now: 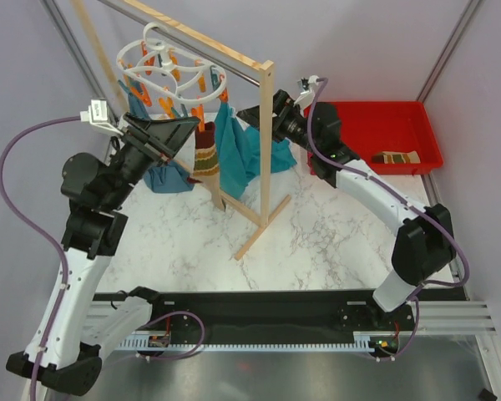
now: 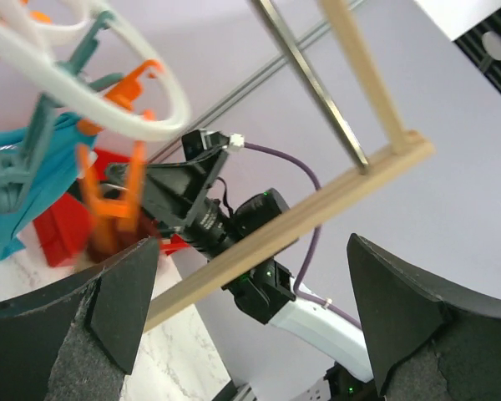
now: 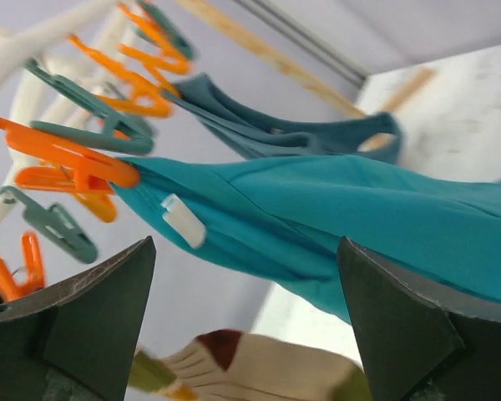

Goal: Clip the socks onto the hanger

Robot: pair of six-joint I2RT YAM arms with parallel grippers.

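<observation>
The white hanger [image 1: 175, 75] with its orange and teal clips hangs from the rail. From an orange clip [image 1: 198, 114] hangs a striped sock [image 1: 205, 154], brown, tan and green; it is clear of both grippers. My left gripper [image 1: 181, 138] is open just left of that sock, and in its wrist view the space between the fingers holds nothing. My right gripper [image 1: 262, 114] is open beside the stand's post, empty too. In the right wrist view a striped sock [image 3: 263, 368] shows low between the fingers, beyond them. Another sock [image 1: 399, 157] lies in the red bin [image 1: 359, 129].
Teal cloth [image 1: 232, 159] hangs from the hanger, and darker blue cloth [image 1: 169, 178] hangs at the left. The wooden post [image 1: 266, 150] stands close to my right gripper. Bare marble table [image 1: 334, 251] lies in front.
</observation>
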